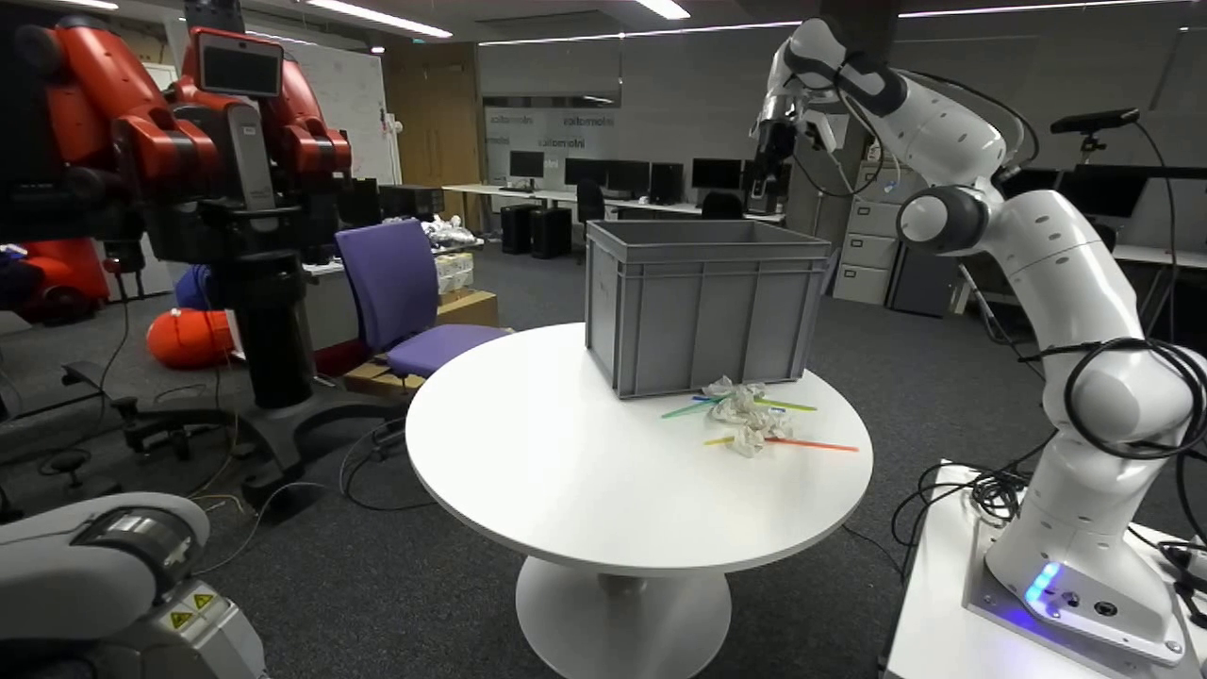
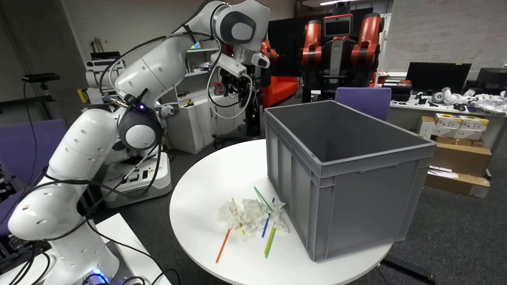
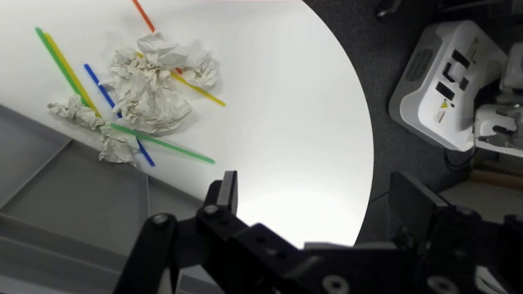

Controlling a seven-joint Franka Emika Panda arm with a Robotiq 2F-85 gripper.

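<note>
My gripper is open, its two dark fingers wide apart with nothing between them. In the first exterior view the gripper (image 1: 770,187) points down, high above the table and the bin's right side. Crumpled white paper (image 3: 147,93) lies in a loose pile on the table beside the grey bin (image 2: 366,204). Among the paper are coloured sticks: a blue stick (image 3: 100,88), a green stick (image 3: 166,144), an orange-red stick (image 2: 222,246) and a yellow stick (image 3: 201,90), with a yellow-and-green pair at the side. Some paper touches or nearly touches the bin wall.
The tall bin takes up one side of the round white table (image 1: 543,453); the visible part of its inside looks empty. The table's front and left are clear. A purple chair (image 1: 396,294) stands behind, and a red robot (image 1: 204,147) is further back.
</note>
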